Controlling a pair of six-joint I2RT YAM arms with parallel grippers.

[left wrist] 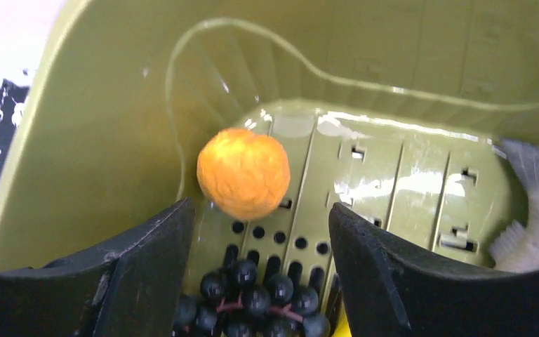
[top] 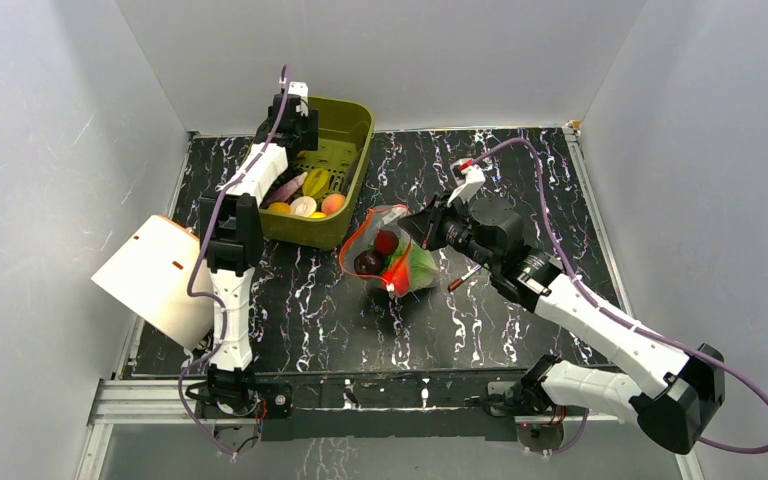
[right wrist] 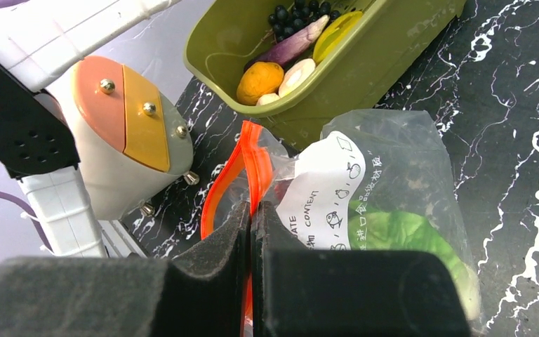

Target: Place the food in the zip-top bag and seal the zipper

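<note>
The green bin (top: 355, 170) holds fruit and vegetables. My left gripper hangs inside it, fingers apart and empty, above an orange round food (left wrist: 243, 172) lying by the wall, with black grapes (left wrist: 255, 300) below. The zip top bag (top: 420, 265) lies mid-table with red, dark and leafy green food inside. My right gripper is shut at the bag's orange zipper edge (right wrist: 256, 158), which runs down between its fingertips.
A pale board (top: 150, 280) leans at the left front. A stick with a brown handle (top: 456, 283) lies right of the bag. The right side of the table is mostly clear.
</note>
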